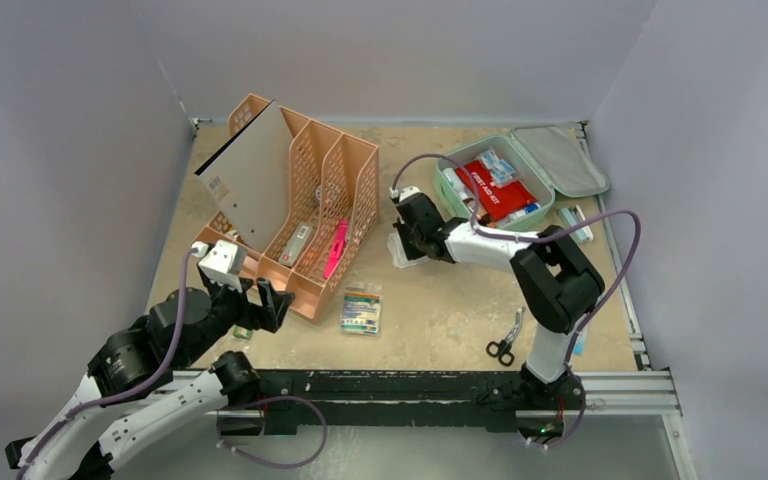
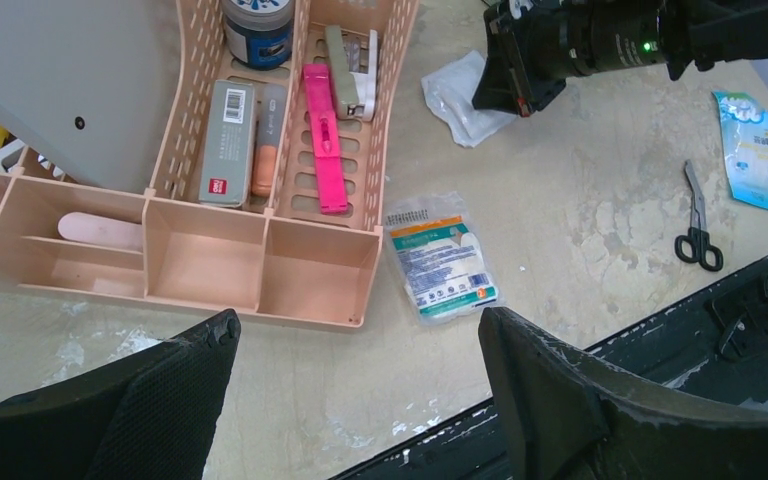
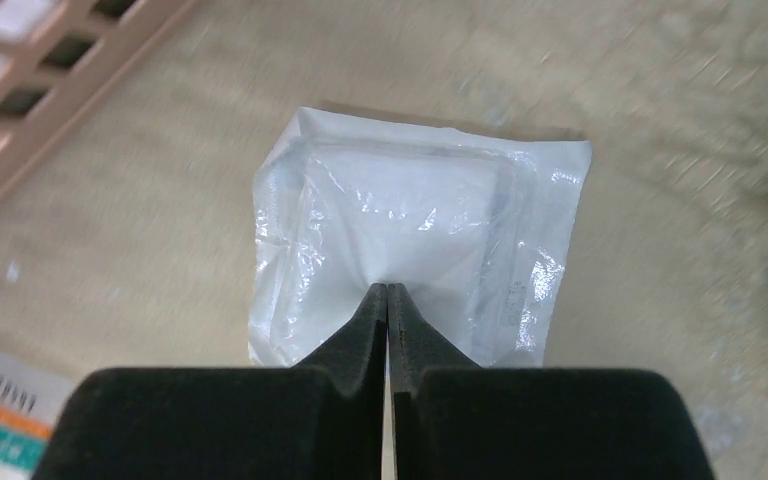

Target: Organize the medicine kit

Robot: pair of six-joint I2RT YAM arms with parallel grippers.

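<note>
In the right wrist view a white plastic packet (image 3: 400, 220) fills the middle, with creases running to the fingertips of my right gripper. That gripper is shut on it, the pinched part hidden between the fingers. From above, the packet (image 1: 401, 252) shows between the tan organizer (image 1: 362, 200) and the green medicine kit (image 1: 457, 205), which is open and holds a red first aid pouch (image 1: 505, 201). My left gripper stands open and empty in front of the organizer. A bandage packet (image 2: 442, 262) lies beside the organizer's front corner.
Black-handled scissors (image 2: 698, 240) and a blue packet (image 2: 755, 150) lie on the right side. A pink tool (image 2: 325, 140), a grey box (image 2: 227, 145) and a jar (image 2: 258, 35) sit in the organizer. The table's front middle is clear.
</note>
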